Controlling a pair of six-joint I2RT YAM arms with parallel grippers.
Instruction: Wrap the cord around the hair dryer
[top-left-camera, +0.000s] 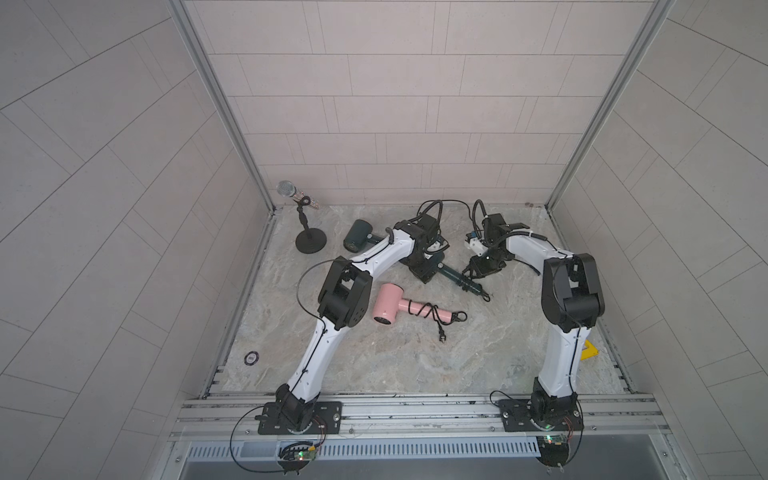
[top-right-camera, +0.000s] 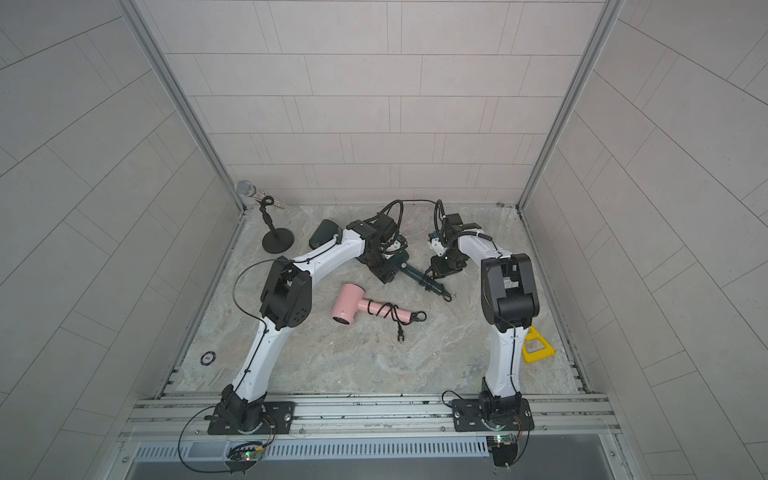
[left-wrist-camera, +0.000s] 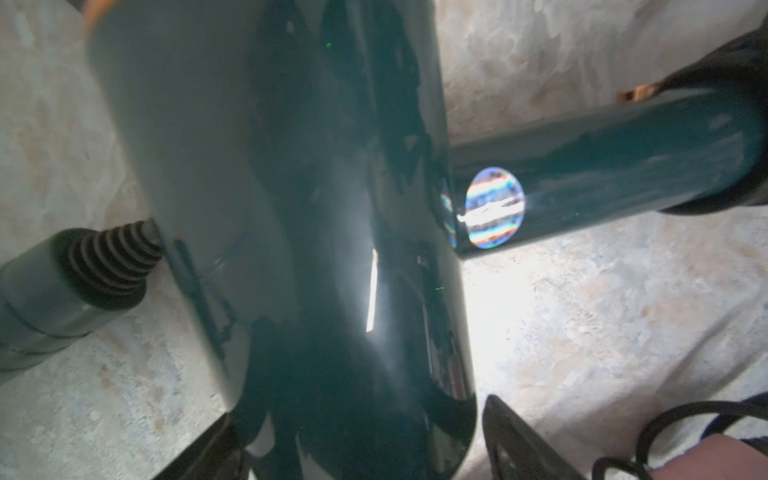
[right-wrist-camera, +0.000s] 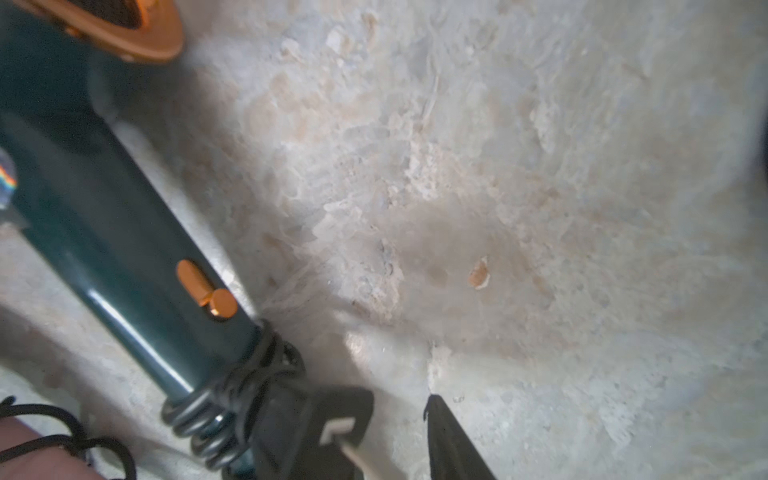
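A dark green hair dryer lies mid-table; its body (left-wrist-camera: 320, 200) fills the left wrist view. My left gripper has its fingers spread either side of that body; I cannot tell whether they touch it. The green handle (right-wrist-camera: 120, 256) has black cord (right-wrist-camera: 204, 416) coiled round its lower end. My right gripper stands open beside that coiled end, one finger close against the cord. In the top views my left wrist hides much of this dryer.
A pink hair dryer (top-left-camera: 389, 304) wrapped in cord lies in front. Another green dryer (top-left-camera: 357, 236) is behind my left arm. A microphone stand (top-left-camera: 310, 240) is back left, a yellow object (top-right-camera: 536, 352) front right. The front centre is clear.
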